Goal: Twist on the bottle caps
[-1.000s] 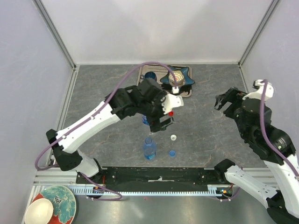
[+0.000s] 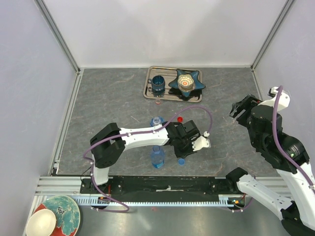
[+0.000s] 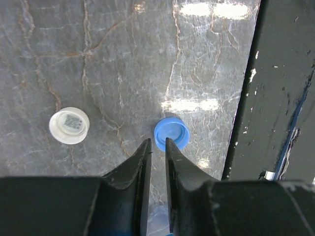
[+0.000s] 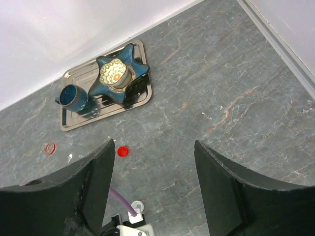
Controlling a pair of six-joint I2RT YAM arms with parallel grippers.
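Observation:
My left gripper is low over the table; its fingertips sit close together just beside a blue cap [image 3: 172, 133], with a white cap [image 3: 69, 125] to their upper left. The blue cap [image 2: 181, 161] also shows in the top view, near a blue-tinted bottle [image 2: 158, 156]. A second bottle [image 2: 157, 120] stands behind the left arm. A red cap [image 4: 122, 151] lies near a clear bottle [image 4: 49, 148]. My right gripper hangs high at the right, fingers apart, nothing between them.
A metal tray [image 2: 168, 97] with a mug [image 2: 158, 83] and a star-shaped dish [image 2: 195, 78] is at the back. The table [image 2: 231, 142] has free room at the right and left.
My left arm has descended and moved down the top view toward the blue cap. The right arm has barely moved.

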